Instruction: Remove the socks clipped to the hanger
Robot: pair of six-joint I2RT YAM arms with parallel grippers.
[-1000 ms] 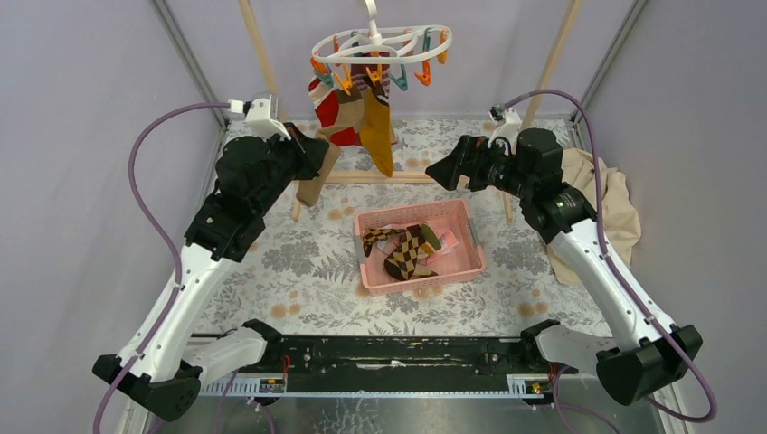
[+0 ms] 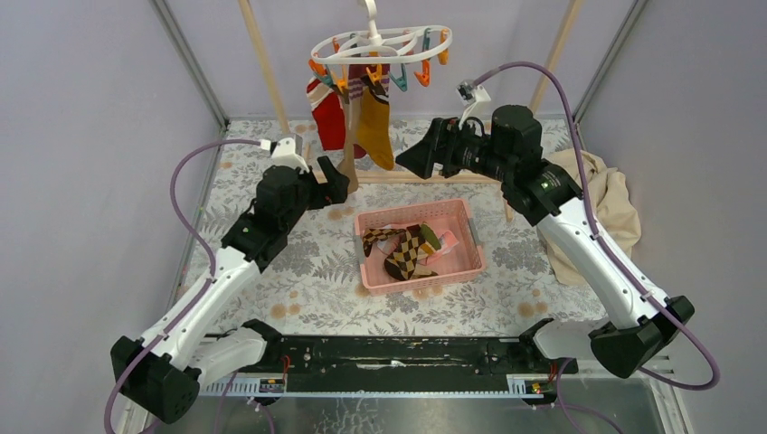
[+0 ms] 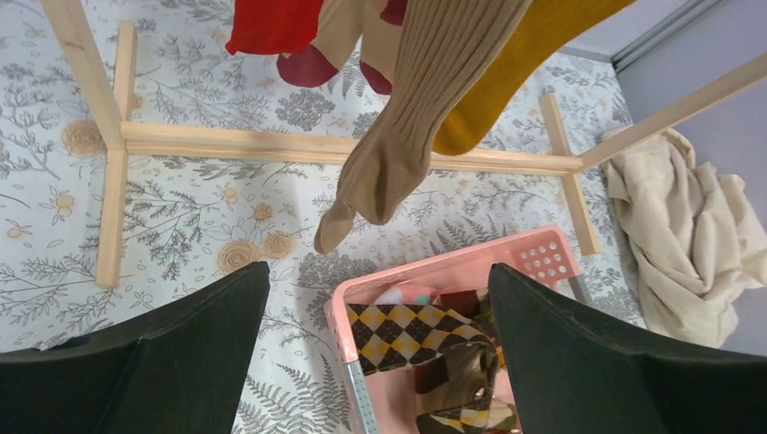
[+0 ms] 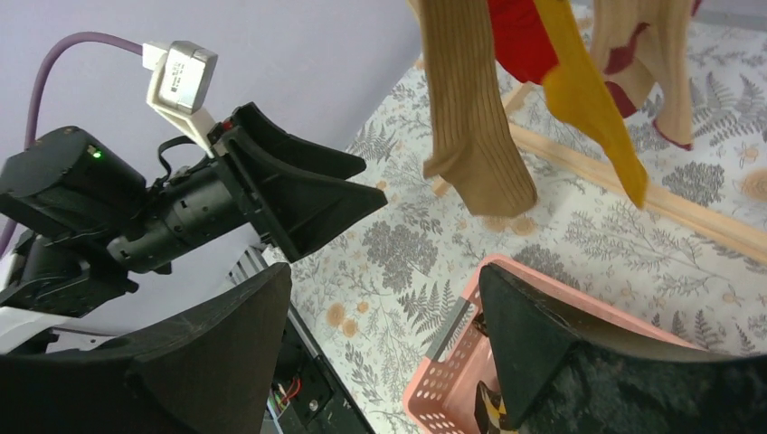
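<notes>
A ribbed brown sock [image 3: 407, 136] hangs in front of my left gripper, which is open with nothing between its fingers. Its toe dangles over the floor, just behind the basket; its upper end is out of the left wrist view. In the top view the brown sock [image 2: 349, 163] hangs below the white hanger [image 2: 384, 56], close to my left gripper's tips. Beside it are a mustard sock [image 2: 374, 127] and a red sock [image 2: 327, 116]. My right gripper stands open and empty, right of the mustard sock. Purple-striped socks behind are partly hidden.
A pink basket [image 2: 475, 256] with several socks in it stands on the patterned floor below the hanger. Several coloured clips on the hanger's right side are empty. Wooden stand bars [image 3: 244, 143] run behind. A beige cloth [image 2: 606, 203] lies at right.
My left gripper was at the brown sock a second ago; the sock now hangs free. That gripper has since opened and moved down. The right gripper has moved inward toward the socks.
</notes>
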